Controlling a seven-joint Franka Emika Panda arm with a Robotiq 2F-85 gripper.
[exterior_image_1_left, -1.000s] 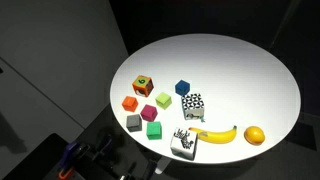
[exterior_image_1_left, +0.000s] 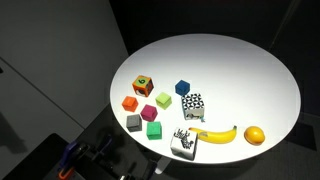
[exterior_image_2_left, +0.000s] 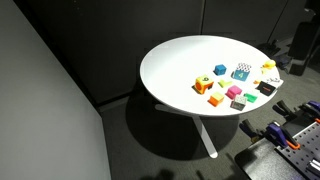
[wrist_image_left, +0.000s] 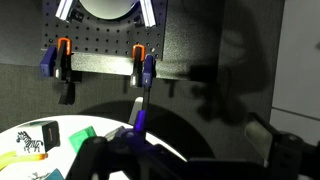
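Observation:
On the round white table (exterior_image_1_left: 235, 70) stand several small cubes: an orange one (exterior_image_1_left: 130, 103), a magenta one (exterior_image_1_left: 149, 113), a grey one (exterior_image_1_left: 134, 123), a green one (exterior_image_1_left: 153, 130), a lime one (exterior_image_1_left: 163, 100) and a blue one (exterior_image_1_left: 182, 88). A larger orange-and-yellow block (exterior_image_1_left: 143, 85), a black-and-white patterned box (exterior_image_1_left: 193, 106) and a white box with dark markings (exterior_image_1_left: 184, 143) are there too. A yellow banana (exterior_image_1_left: 215, 135) lies left of an orange (exterior_image_1_left: 255, 134). In the wrist view my gripper is open, its dark fingers wide apart, beyond the table's edge with nothing between them.
Beside the table is a perforated metal mounting plate (wrist_image_left: 105, 35) with clamps and a cable. Dark floor (wrist_image_left: 205, 110) lies between plate and table. The far half of the tabletop is bare.

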